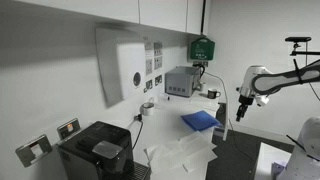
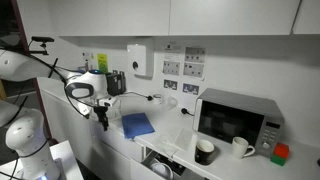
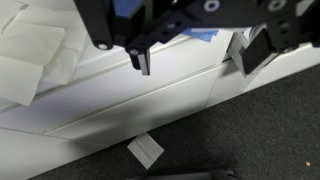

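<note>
My gripper stands open with nothing between its fingers, one finger [image 3: 144, 64] showing clearly in the wrist view. It points down beyond the counter's front edge, above the dark floor [image 3: 230, 140]. A flat blue item [image 2: 137, 125], perhaps a cloth or mat, lies on the counter close to the gripper [image 2: 103, 120]. Farther along the counter are white sheets [image 1: 182, 153], paper or cloth; part of the white sheets [image 3: 32, 48] also appears at the left of the wrist view. A small pale piece [image 3: 145, 150] lies on the floor.
A microwave [image 2: 238, 120] stands on the counter, with a dark mug [image 2: 204, 152], a white mug [image 2: 242, 148] and a red-and-green block [image 2: 280, 153] in front or beside it. A drawer [image 2: 160, 166] seems pulled out below the counter. At the counter's other end sits a black appliance [image 1: 105, 145].
</note>
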